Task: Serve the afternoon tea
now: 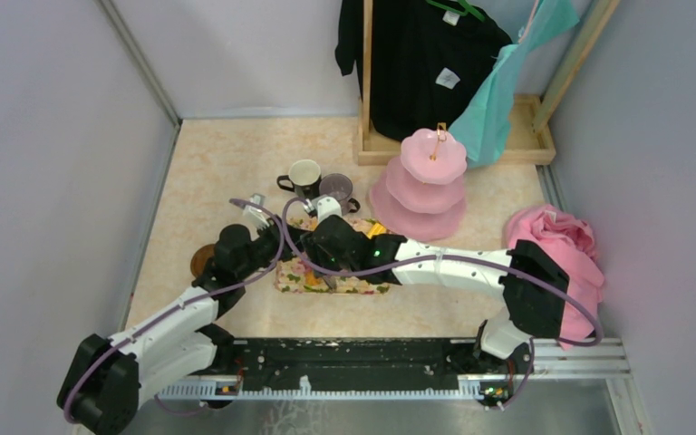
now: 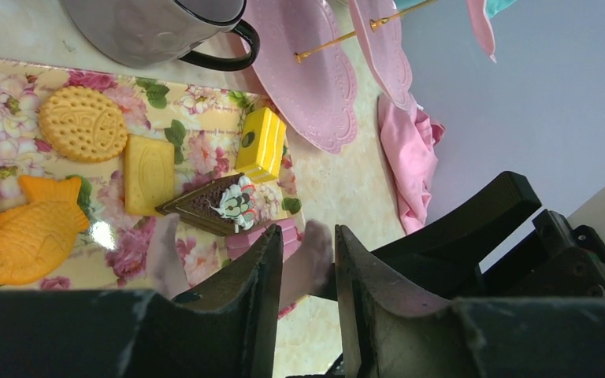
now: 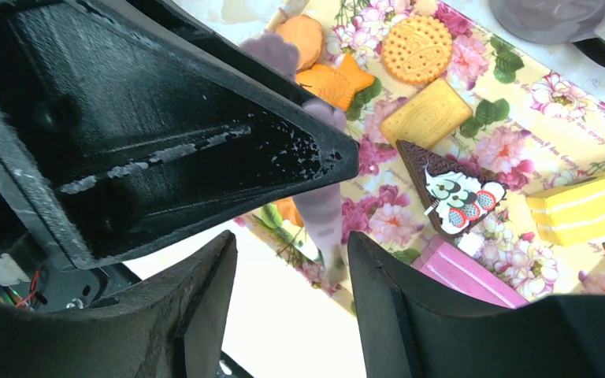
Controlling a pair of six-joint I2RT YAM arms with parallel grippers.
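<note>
A floral tray holds biscuits, a fish biscuit, yellow cake, chocolate cake and pink cake. Over it both grippers meet, overlapping in the top view. A utensil with pale mauve paw-shaped arms reaches between them. My left gripper has its fingertips apart around part of this utensil; whether it grips it is unclear. My right gripper is open over the tray, the utensil just beyond its fingertips.
Two mugs stand behind the tray. A pink three-tier stand is at right, pink cloth beyond it. A wooden rack with garments is at the back. A round wooden item lies left.
</note>
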